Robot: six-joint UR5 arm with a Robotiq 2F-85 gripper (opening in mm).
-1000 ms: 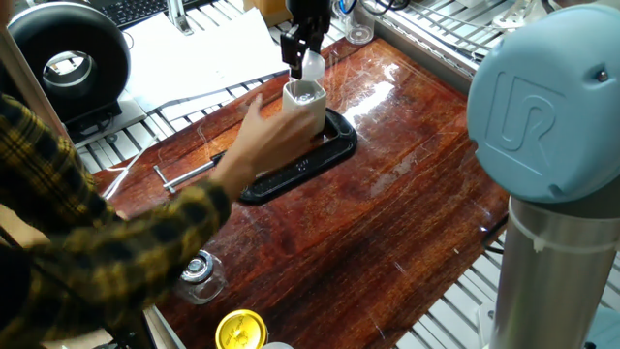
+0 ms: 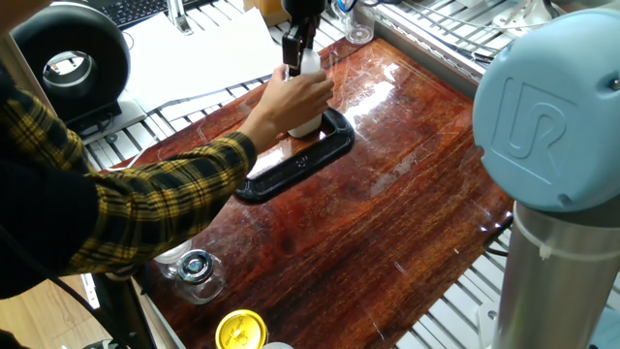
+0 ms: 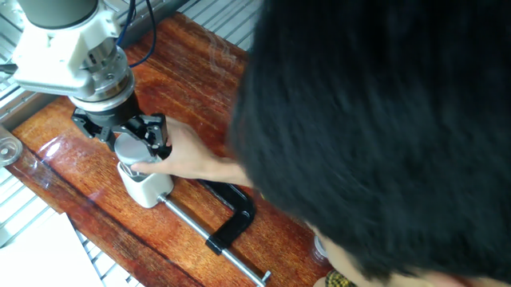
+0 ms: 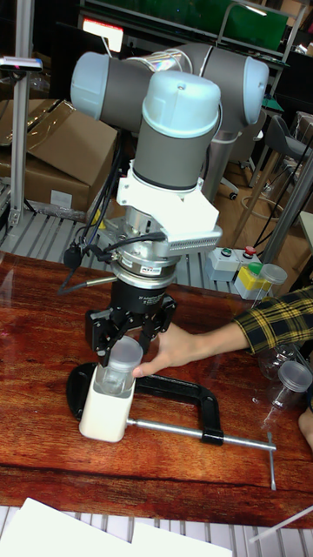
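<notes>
A clear jar with a translucent grey lid (image 4: 126, 351) stands upright in a white holder (image 4: 106, 416), which a black C-shaped clamp (image 4: 193, 390) with a steel screw fixes at the table. My black gripper (image 3: 132, 142) points down right at the lid, its fingers spread to either side of it. Whether they touch the lid cannot be made out. A person's hand (image 4: 181, 351) reaches in and grasps the jar just under my gripper. In exterior view 1 that hand (image 2: 291, 102) covers most of the jar and holder.
The person's plaid-sleeved arm (image 2: 165, 208) crosses the table's left side. A glass jar (image 2: 201, 278) and a yellow lid (image 2: 241, 331) sit near the front edge. Another clear container (image 2: 359, 24) stands at the far corner. The right half of the wooden table (image 2: 387, 213) is clear.
The person's hand has risen from the white holder to the jar and lid above it. The forearm has shifted too, covering the clamp's screw. My gripper stays almost in place.
</notes>
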